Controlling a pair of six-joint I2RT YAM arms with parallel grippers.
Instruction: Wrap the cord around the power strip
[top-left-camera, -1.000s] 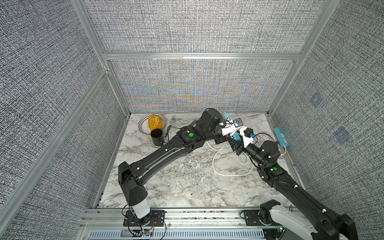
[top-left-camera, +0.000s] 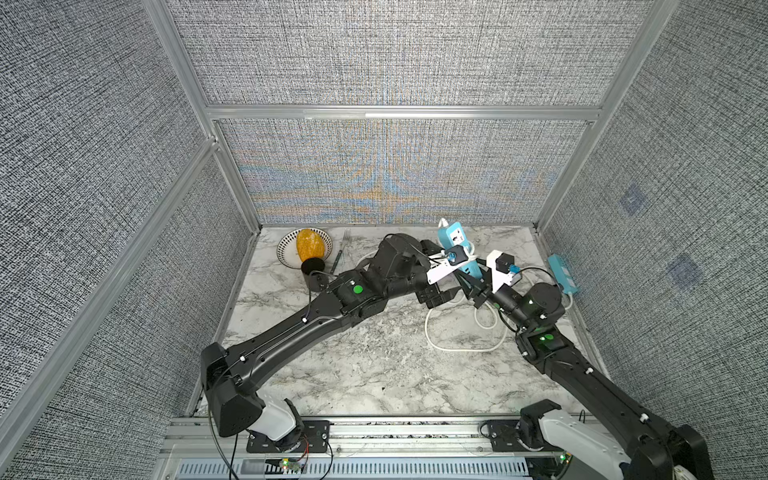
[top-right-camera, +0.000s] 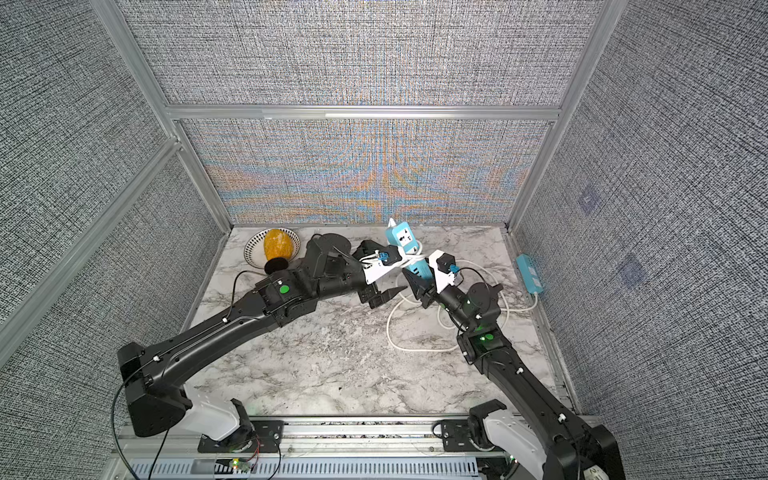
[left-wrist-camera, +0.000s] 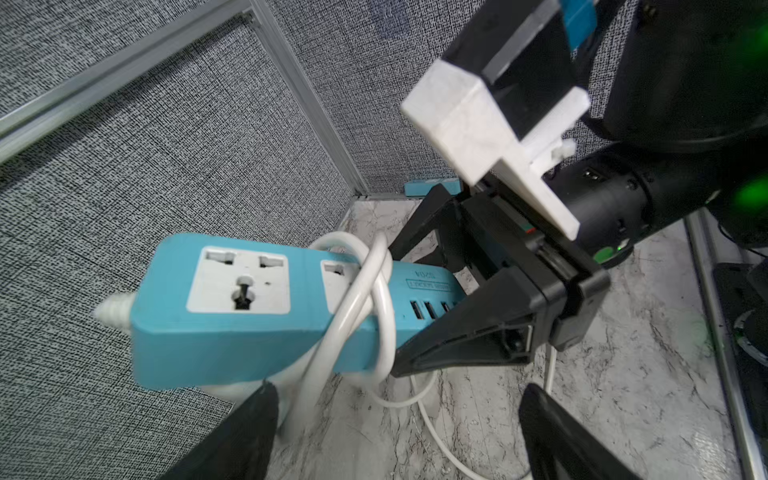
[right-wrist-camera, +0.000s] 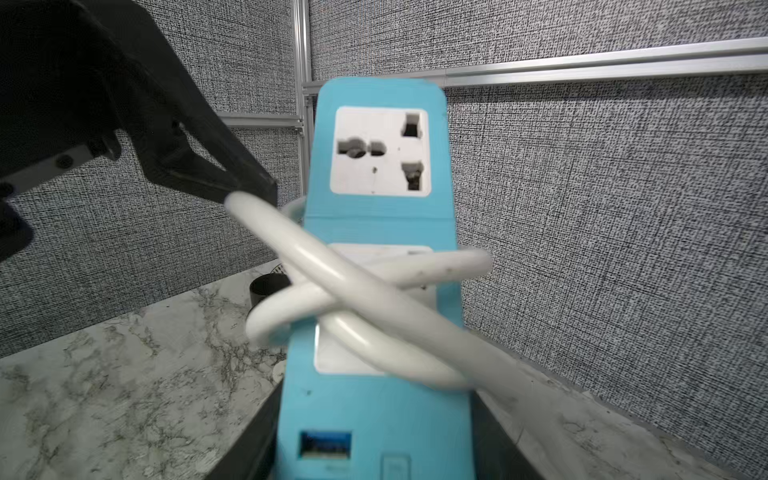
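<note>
Held up off the table is a blue power strip (left-wrist-camera: 240, 352) with white sockets. My right gripper is shut on its USB-port end, one finger on either side. White cord (right-wrist-camera: 376, 308) crosses over the strip's middle in several loops, seen close in the right wrist view. My left gripper stands open at the strip's side. In the left wrist view a strand of cord passes near its left finger (left-wrist-camera: 240, 444), but nothing is clamped. More cord (top-left-camera: 464, 350) lies in loose curves on the table below.
The blue block (top-left-camera: 562, 274) at the cord's other end lies by the right wall. At the back left are a patterned bowl (top-left-camera: 281, 254) with an orange item (top-left-camera: 310, 242), a dark cup (top-left-camera: 313, 268) and a fork (top-left-camera: 345, 240). The front middle of the table is clear.
My left gripper has drawn back leftward from the strip, its arm nearer the front and further left. The strip's far end shows more fully now. The right arm has hardly moved.
</note>
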